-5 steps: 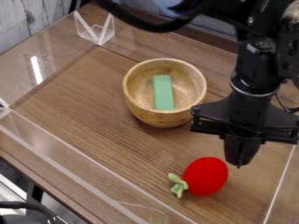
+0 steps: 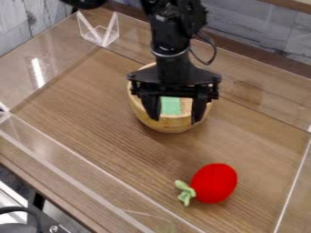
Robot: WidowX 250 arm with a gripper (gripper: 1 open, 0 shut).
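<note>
My black gripper (image 2: 175, 93) hangs over a round wooden bowl (image 2: 168, 123) at the centre, open, its two fingers reaching down on either side. A green block (image 2: 172, 106) lies in the bowl, partly visible between the fingers. A red round object with a green leafy top, like a toy vegetable (image 2: 214, 184), rests on the wooden table at the lower right.
The left and middle-front of the wooden table (image 2: 73, 127) are clear. A clear plastic item (image 2: 100, 29) stands at the upper left near the table's edge. Dark cables show at the lower left corner.
My gripper has moved left and up from the right side, beside the red object, to over the bowl. The bowl and red object look unmoved.
</note>
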